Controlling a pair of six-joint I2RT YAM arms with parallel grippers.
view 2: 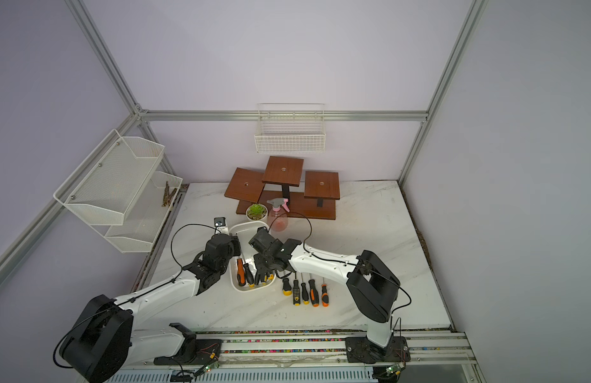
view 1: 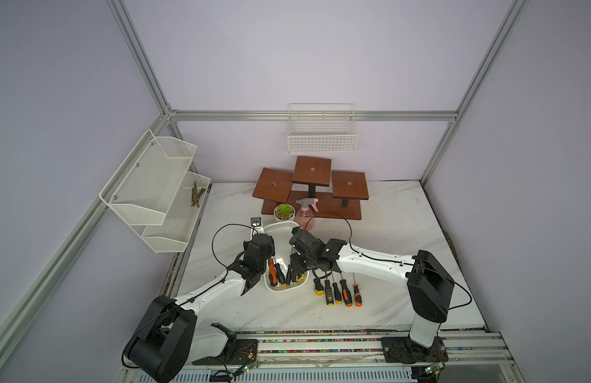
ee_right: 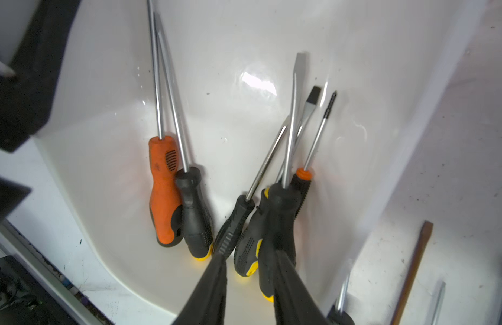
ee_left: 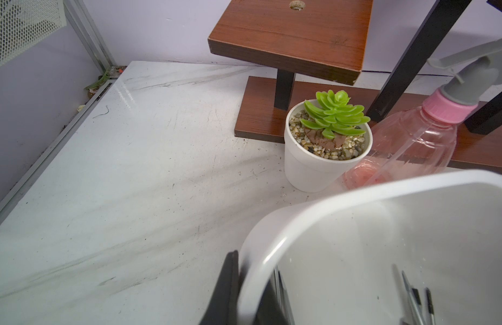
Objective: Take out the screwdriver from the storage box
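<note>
The white storage box [ee_right: 234,65] holds several screwdrivers: an orange-handled one [ee_right: 163,200], dark-handled ones such as the black one [ee_right: 194,216], and a black-and-yellow one [ee_right: 251,241]. My left gripper is shut at the box's left wall, whose rim shows between or just over its fingertips. My right gripper hangs over the screwdrivers at the box's right end, fingers part open around the top black handle [ee_right: 280,227] or just above it; whether they touch it is unclear.
Several screwdrivers [view 1: 345,293] lie in a row right of the box. A potted succulent [ee_left: 316,168], a pink spray bottle [ee_left: 402,151] and wooden stands [ee_left: 283,27] stand behind it. Mesh shelves [view 1: 151,191] hang at left; the table's far right is clear.
</note>
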